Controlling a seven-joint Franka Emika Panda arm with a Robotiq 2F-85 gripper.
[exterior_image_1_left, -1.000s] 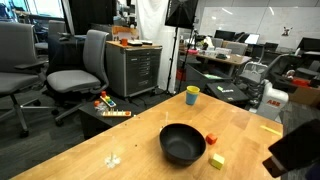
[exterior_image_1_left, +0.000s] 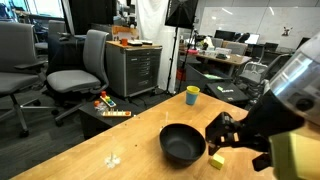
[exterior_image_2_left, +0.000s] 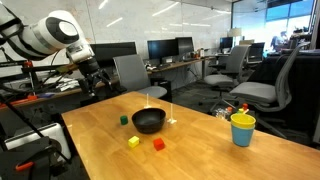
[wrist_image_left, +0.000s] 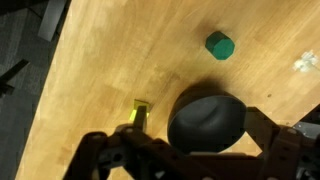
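Note:
A black bowl (exterior_image_1_left: 182, 143) stands on the wooden table, and its inside looks empty from the wrist view. My gripper (exterior_image_2_left: 97, 80) hangs well above the table, its fingers open and nothing between them. In the wrist view the bowl (wrist_image_left: 206, 125) lies below, partly covered by the gripper's body. A yellow block (exterior_image_2_left: 134, 141) and a red block (exterior_image_2_left: 158, 143) rest in front of the bowl, apart from it. Behind it to the left sits a green block (exterior_image_2_left: 124, 120); the wrist view also shows this green block (wrist_image_left: 220, 45). The gripper hides the red block in exterior view 1.
A yellow and blue cup (exterior_image_2_left: 243, 128) stands farther along the table. Small coloured items lie on a dark box (exterior_image_1_left: 104, 117) beside the table. A small whitish thing (wrist_image_left: 306, 62) lies on the bare wood. Much of the tabletop is free.
In exterior view 1 my gripper has come in from the lower right, moving left and up toward the bowl. It now covers the red block. The bowl and the yellow block have not moved.

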